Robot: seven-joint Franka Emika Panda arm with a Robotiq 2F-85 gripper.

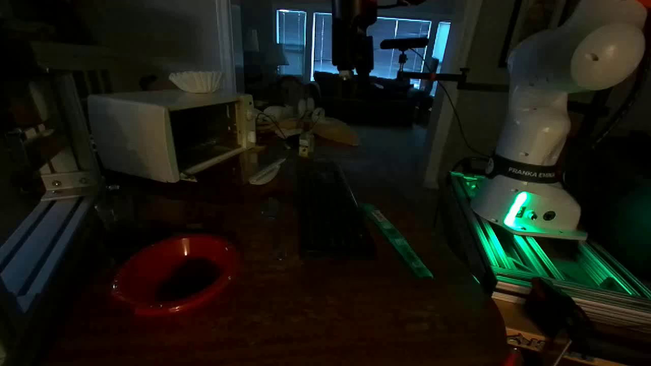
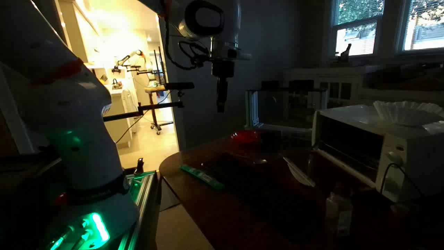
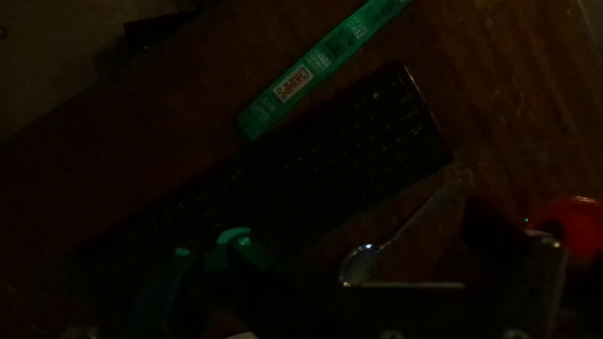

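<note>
High above the table hangs my gripper [image 2: 220,109], well clear of everything; in the wrist view its fingers stand wide apart, with no object held between them. Below lies a black keyboard [image 3: 350,152]. A long green packaged stick [image 3: 316,68] marked CHOMPS rests along one side of it, and a metal spoon [image 3: 362,265] along the other. The red bowl [image 1: 137,277] sits on the near left of the table in exterior view 1; its inside is dark, so its contents cannot be told.
A white toaster oven [image 1: 131,134], its front open, carries a pleated white bowl [image 1: 195,82]. A pale elongated object [image 2: 298,171] and a small clear bottle [image 2: 339,208] are on the table near it. The room is very dim.
</note>
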